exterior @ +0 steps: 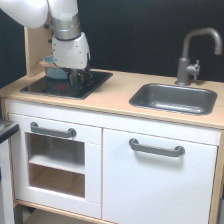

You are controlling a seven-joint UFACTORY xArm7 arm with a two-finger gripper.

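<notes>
The white robot arm comes down from the upper left over the toy kitchen's black stove. Its gripper is low over the stovetop, dark and small in view, so whether it is open or shut is unclear. A teal pot sits at the back left of the stove, partly hidden by the arm and gripper; whether the fingers touch it cannot be made out.
To the right are a metal sink and a grey tap. The wooden counter between stove and sink is clear. White cabinet doors with grey handles form the front below.
</notes>
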